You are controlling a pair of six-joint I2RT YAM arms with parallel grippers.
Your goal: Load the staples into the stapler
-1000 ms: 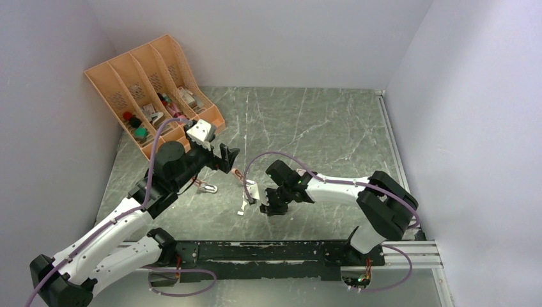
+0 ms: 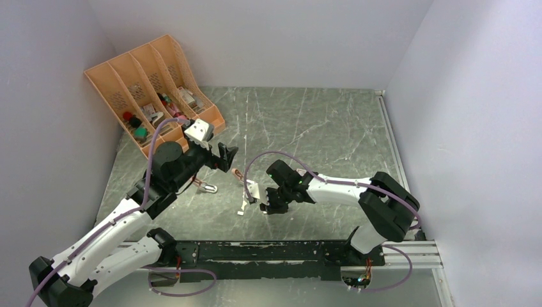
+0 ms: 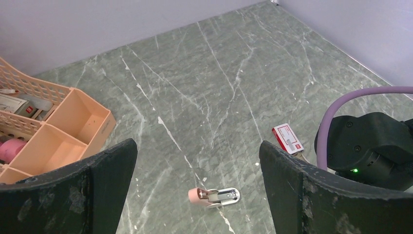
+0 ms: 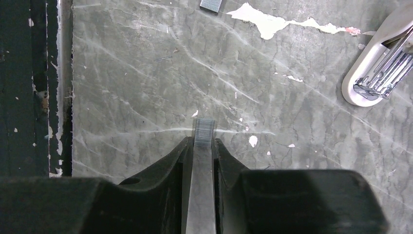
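Note:
In the right wrist view, a short grey staple strip (image 4: 204, 127) lies between and just beyond the fingertips of my right gripper. Its fingers are close along both sides of the strip; whether they touch it is unclear. Another staple strip (image 4: 211, 4) shows at the top edge. A pale pink stapler (image 4: 361, 92) lies at the upper right, its metal channel exposed, partly out of frame. In the left wrist view, a stapler (image 3: 214, 196) rests on the table between the wide-apart fingers of my left gripper, which is open, empty and above the table.
A red and white box (image 3: 288, 138) lies near the right arm. An orange divided organizer (image 2: 156, 96) with assorted items stands at the back left. A second stapler (image 2: 205, 186) lies below the left gripper. Purple tubing (image 2: 332, 181) runs along the right arm. The back of the table is otherwise clear.
The left gripper has shifted very slightly. In the top view, a small light spot now shows at the right gripper's tip. The staplers and organizer have not moved.

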